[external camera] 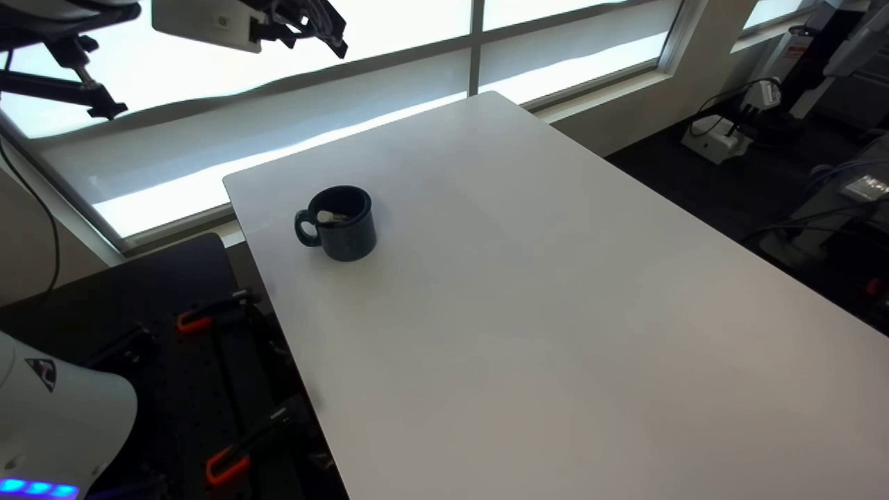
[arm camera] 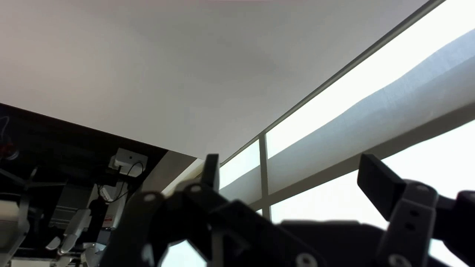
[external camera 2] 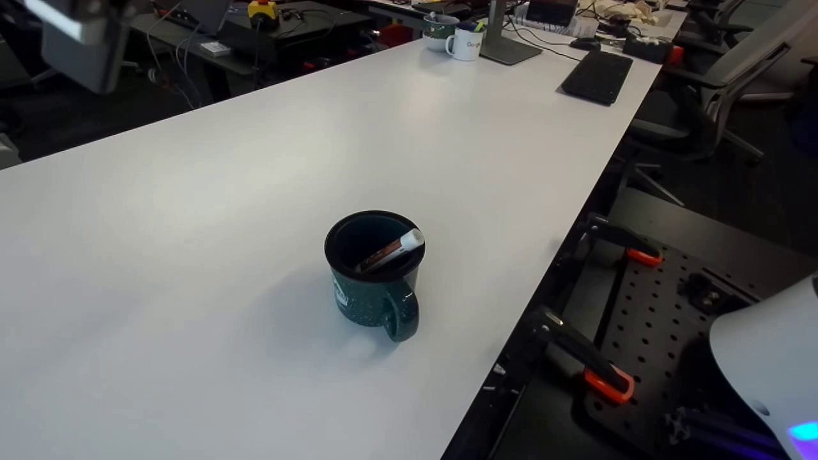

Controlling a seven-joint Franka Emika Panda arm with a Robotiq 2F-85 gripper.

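Observation:
A dark green speckled mug [external camera: 348, 237] stands upright close to the table's left edge in exterior view 1. Leaning inside it is a marker [external camera 2: 391, 252] with a white end, which rests near the rim on the handle side. My gripper is open in the wrist view, its fingers [arm camera: 380, 182] wide apart with only window and wall visible between them. In exterior view 1 the gripper hangs high up by the window, well above and away from the mug, partly cut off by the top of the picture.
The white table [external camera: 583, 300] is bare around the mug. Black and orange clamps [external camera: 229, 462] grip the mounting plate beside it. At the table's far end in exterior view 2 are a white mug [external camera 2: 465, 45], another cup [external camera 2: 439, 32] and a keyboard [external camera 2: 598, 76].

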